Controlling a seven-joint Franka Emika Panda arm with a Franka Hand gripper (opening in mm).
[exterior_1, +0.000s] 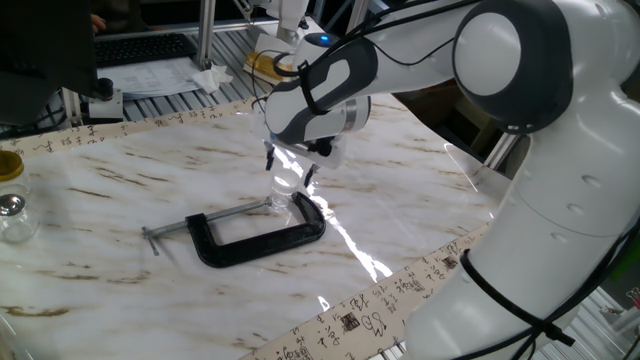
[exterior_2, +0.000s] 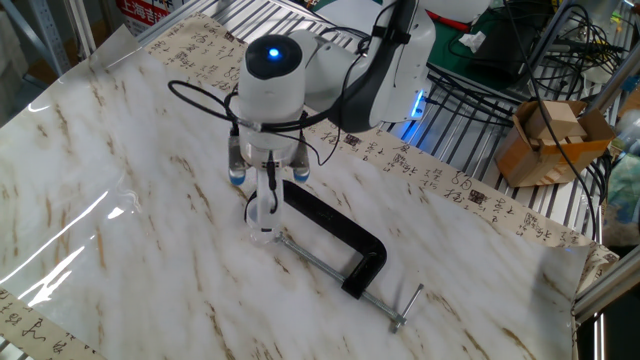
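Observation:
My gripper (exterior_1: 290, 170) points down with its fingers wide apart. A clear, see-through bottle or cup (exterior_2: 266, 217) stands upright on the table below it. In exterior view 2 the two fingers (exterior_2: 237, 168) appear on either side of the container's upper part, with a gap to each. How far down they reach around it I cannot tell. A black C-clamp (exterior_1: 258, 246) lies flat with its frame end right by the container's base. Its silver screw and handle (exterior_2: 404, 311) extend away from there.
Glass jars, one with a yellow lid (exterior_1: 10, 164), stand at the left edge in exterior view 1. Behind the table are a keyboard (exterior_1: 145, 48) and papers. An open cardboard box (exterior_2: 553, 142) sits off the table. Much of the marbled tabletop (exterior_2: 130, 230) is bare.

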